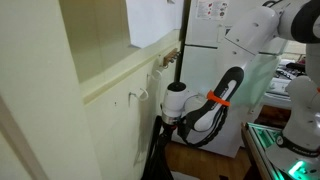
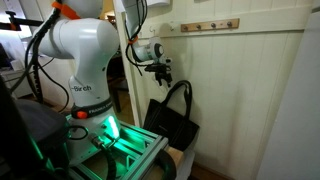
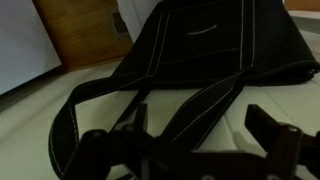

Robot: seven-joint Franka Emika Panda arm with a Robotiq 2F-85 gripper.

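Observation:
A black tote bag (image 2: 172, 125) with a raised strap (image 2: 187, 94) rests low against the pale panelled wall. My gripper (image 2: 164, 77) hangs beside the upper part of that strap, pointing down. In the wrist view the bag (image 3: 205, 45) fills the upper middle, and its strap (image 3: 62, 132) loops toward the lower left, partly behind my fingers. Two dark fingers (image 3: 285, 140) stand well apart there, so the gripper is open. A length of strap crosses the space between them, apparently not clamped. In exterior view 1 the gripper (image 1: 181, 132) is small and dark.
A rail with several hooks (image 2: 202, 26) runs along the wall above the bag. A white hook (image 1: 140, 94) juts from the nearer panel, and a white box (image 1: 154, 22) hangs higher up. Wooden floor (image 1: 205, 160) and a fridge (image 1: 200, 75) lie beyond.

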